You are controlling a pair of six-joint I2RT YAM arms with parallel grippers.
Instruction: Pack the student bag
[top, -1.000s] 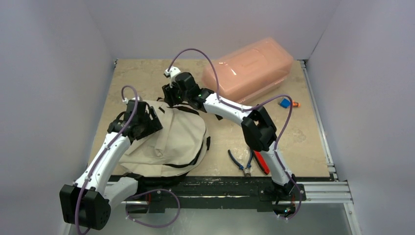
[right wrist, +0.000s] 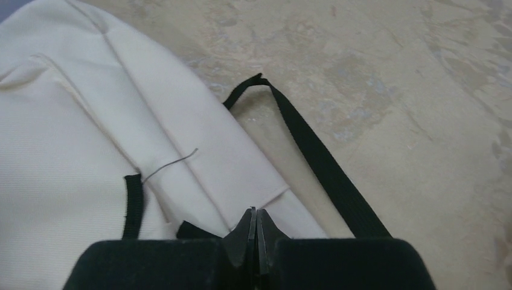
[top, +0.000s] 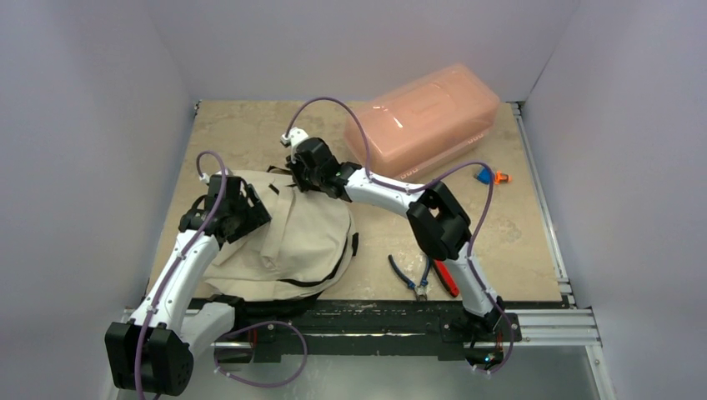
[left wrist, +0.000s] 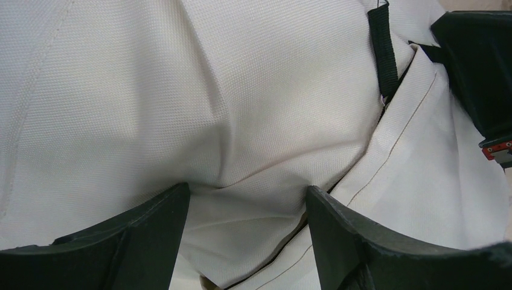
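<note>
The cream student bag lies on the left half of the table, its fabric creased. At its back edge, my right gripper is low over the black zipper strip. Its two tips meet with nothing between them in the right wrist view. A black fabric tab and part of the black strip show to the left of these tips. I cannot make out the zipper pull. My left gripper stands open over the bag's left part, fingers apart with creased cloth beneath and between them.
A pink translucent bin stands at the back right. Pliers and a red object lie near the front edge. A small blue-and-orange item is at the right. Bare table surrounds it.
The right gripper's fingers have come together, and the gripper has moved slightly right and lower along the bag's back edge. Its fingers missed the black zipper strip there and caught nothing. The left gripper has shifted slightly left.
</note>
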